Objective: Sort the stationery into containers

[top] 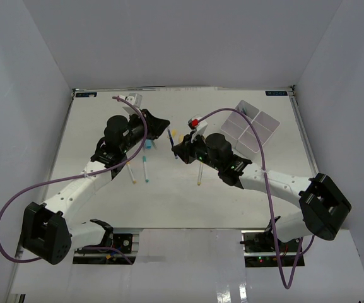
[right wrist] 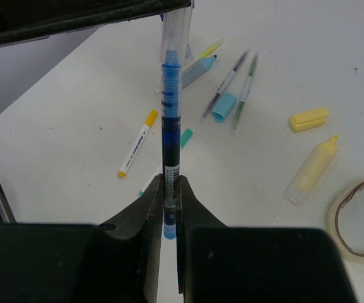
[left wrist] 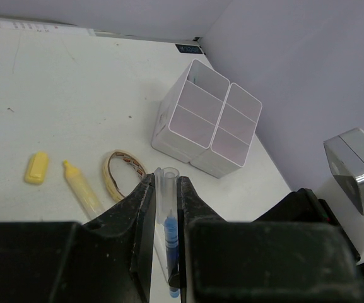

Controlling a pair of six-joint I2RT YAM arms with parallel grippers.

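Observation:
A blue pen point(top: 173, 144) point(left wrist: 171, 246) point(right wrist: 170, 139) is held between my grippers. My left gripper point(top: 165, 125) is shut on its clear top end; my right gripper point(top: 179, 153) is shut on its lower barrel. Loose on the white table lie markers point(right wrist: 134, 144), thin pens point(right wrist: 245, 95), a light blue piece point(right wrist: 224, 107), a yellow piece point(left wrist: 37, 168) point(right wrist: 308, 119), a pale yellow bottle point(left wrist: 81, 186) point(right wrist: 311, 170) and a tape roll point(left wrist: 112, 177) point(right wrist: 336, 224). A divided white organizer point(top: 264, 126) point(left wrist: 185, 126) stands at the right, a small item in one compartment.
Walls point(top: 24, 126) enclose the table on the sides and back. The front middle and back left of the table point(top: 175, 202) are mostly clear. Purple cables loop over both arms.

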